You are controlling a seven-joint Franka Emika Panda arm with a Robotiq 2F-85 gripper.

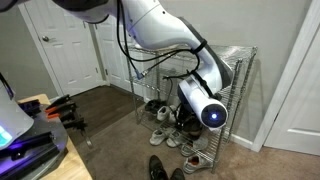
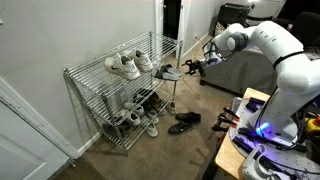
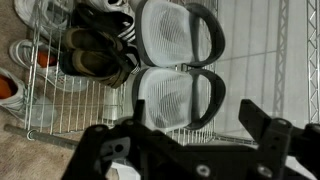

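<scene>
In the wrist view my gripper stands open, its dark fingers wide apart with nothing between them. Beyond the gap lies a pale footwear item with a dark rim and strap, looking like a sandal. A matching one lies just above it in the picture, and both rest on the wire rack. The fingers appear apart from them. In the first exterior view the white arm reaches in front of the rack and hides the gripper's fingertips.
Dark shoes share the rack, left of the sandals in the wrist view. White sneakers occupy the top shelf in the second exterior view. Dark shoes lie on the carpet in front of the rack, with bare floor around them.
</scene>
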